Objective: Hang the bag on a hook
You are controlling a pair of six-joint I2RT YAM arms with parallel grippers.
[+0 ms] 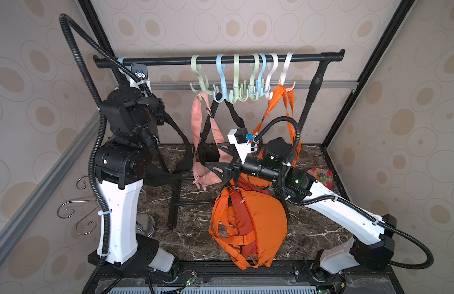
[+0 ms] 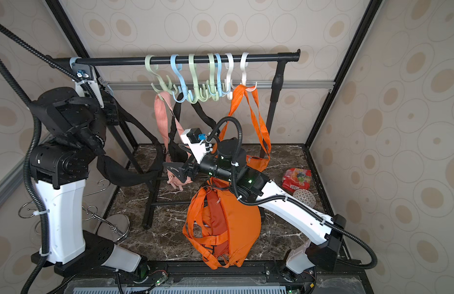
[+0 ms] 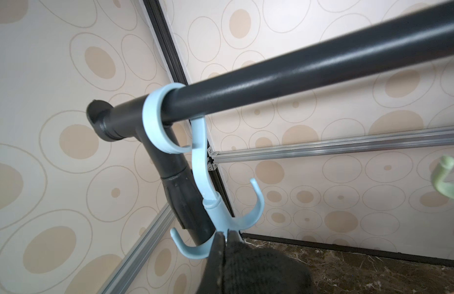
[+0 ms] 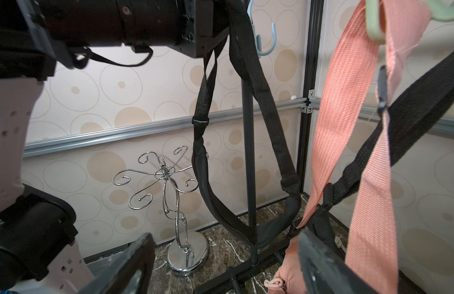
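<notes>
A black bag (image 1: 160, 177) hangs by its strap (image 4: 258, 83) from my left gripper, which is shut on that strap at the left end of the rack. Dark webbing shows beside its fingertips in the left wrist view. Right behind those fingertips is the lower part of a light-blue hook (image 3: 218, 211) on the rail (image 3: 305, 71); the hook's right prong is bare, and overlap hides whether the strap touches it. My right gripper stands open, empty, to the right of the bag, in front of a pink bag (image 4: 337, 98).
Several green, blue and white hooks (image 1: 236, 73) carry the pink bag, another black strap (image 1: 235, 115) and an orange bag (image 1: 271, 103). A second orange bag (image 1: 266, 220) lies on the floor. A metal stand (image 4: 186, 250) is at the left.
</notes>
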